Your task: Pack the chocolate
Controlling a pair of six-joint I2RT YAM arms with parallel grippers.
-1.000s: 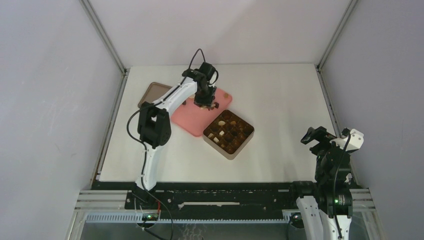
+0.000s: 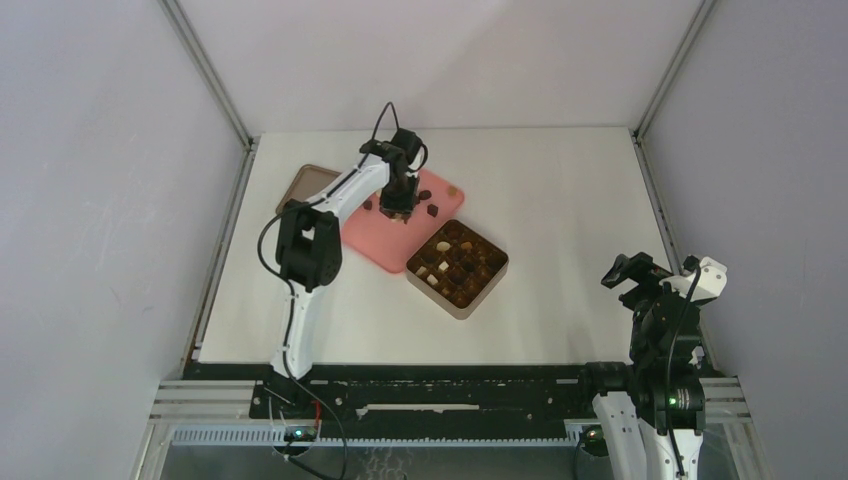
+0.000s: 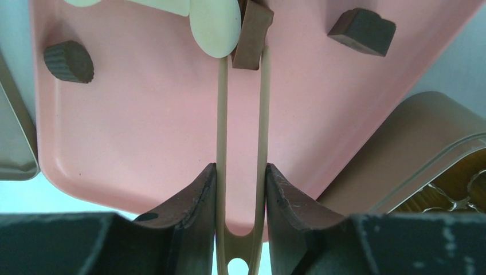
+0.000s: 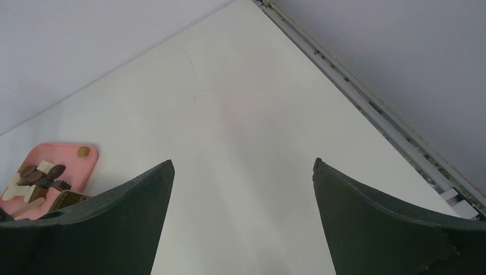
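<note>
In the left wrist view, my left gripper is shut on a pair of pale tweezers (image 3: 222, 126), one prong showing beside each finger. Their two tips straddle the near end of a brown rectangular chocolate (image 3: 252, 40); whether they grip it cannot be told. A white oval chocolate (image 3: 214, 26) lies right beside it on the pink tray (image 3: 143, 132). Farther off are a dark square chocolate (image 3: 364, 31) and a ridged round one (image 3: 69, 61). The compartment box (image 2: 442, 301) has a few pieces in its cells. My right gripper stands open and empty.
A brown-grey tray (image 2: 300, 185) sits at the back left, partly under the left arm. The box's wall (image 3: 424, 132) borders the pink tray's right side. The table's right half (image 2: 570, 230) is bare.
The left gripper has shifted slightly left over the pink tray, uncovering dark chocolates on its right. The box and the right arm look unmoved.
</note>
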